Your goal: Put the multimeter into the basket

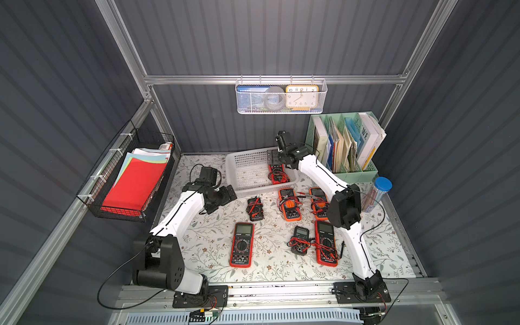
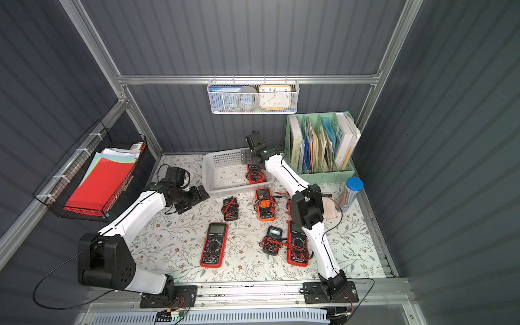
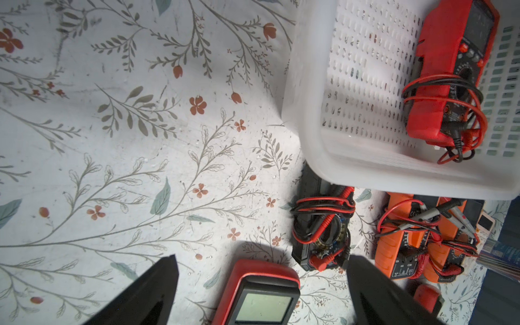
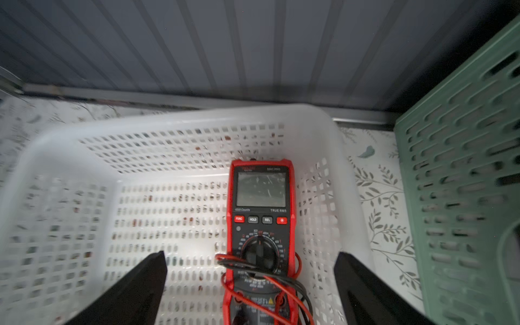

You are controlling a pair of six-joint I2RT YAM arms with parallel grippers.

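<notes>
In the right part of the white basket (image 1: 250, 188) lies a red-and-black multimeter (image 4: 260, 238) with its red and black leads looped round it, face up. Directly above it my right gripper stands open and empty, the multimeter showing below between its fingers. My left gripper is open over the cloth left of the basket. On the table are a red multimeter (image 1: 241, 244) without leads, a small dark one (image 1: 255, 208), an orange one (image 1: 289, 204), another orange one (image 1: 319, 204), a small black one (image 1: 300, 240) and a large red one (image 1: 326, 243).
A green file holder (image 1: 354, 176) stands close to the basket's right side. A blue-lidded jar (image 1: 382, 185) is at the right edge. A black wire tray (image 1: 116, 213) with red paper hangs at left. The left part of the basket is empty.
</notes>
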